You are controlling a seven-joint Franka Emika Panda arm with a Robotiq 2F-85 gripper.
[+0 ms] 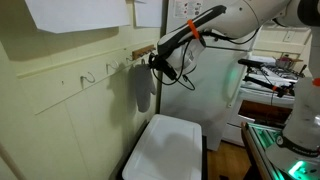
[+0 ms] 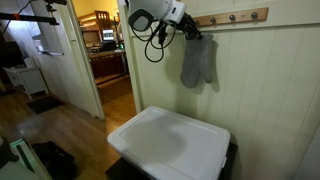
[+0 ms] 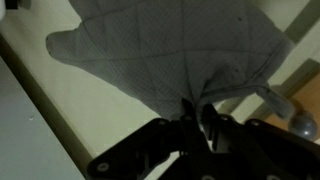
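Note:
A grey quilted oven mitt (image 2: 198, 62) hangs down against the cream wall panel. My gripper is shut on its upper end, where the cloth bunches between the fingers. In the wrist view, the mitt (image 3: 165, 45) spreads out beyond the fingertips, and a thin grey strip of it, perhaps a hanging loop, runs toward a round peg (image 3: 301, 123). Whether that strip is around the peg or only beside it, I cannot tell. The wooden peg rack (image 2: 232, 17) is fixed to the wall right by my gripper.
Below the mitt stands a white plastic storage bin with a bare lid. More hooks (image 1: 88, 77) line the wall on the left in the first exterior view. A white refrigerator stands behind the arm, and papers hang high on the wall.

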